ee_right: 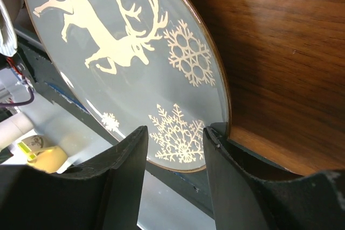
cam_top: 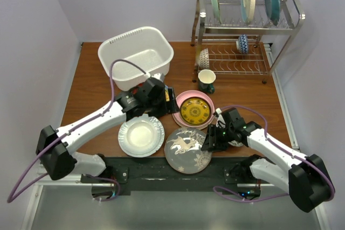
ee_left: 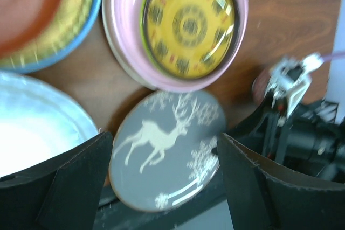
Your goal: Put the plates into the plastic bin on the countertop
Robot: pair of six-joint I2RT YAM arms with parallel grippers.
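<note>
The white plastic bin [cam_top: 135,60] stands empty at the back left. A yellow patterned plate [cam_top: 195,111] lies on a pink plate [ee_left: 126,14] near the middle. My left gripper is open above the plates, with nothing between its fingers. A grey reindeer plate [cam_top: 183,157] overhangs the counter's front edge. At its right rim, my right gripper has its fingers apart; the plate's edge shows between them, and I cannot see a firm grip. A white plate [cam_top: 141,136] and an orange-brown plate [ee_left: 29,4] on a yellow-and-blue one lie to the left.
A metal dish rack [cam_top: 237,52] holds upright plates and bowls at the back right. In front of it stands a dark green mug [cam_top: 206,81]. Bare wood shows on the counter's [cam_top: 83,98] left side and right of the mug.
</note>
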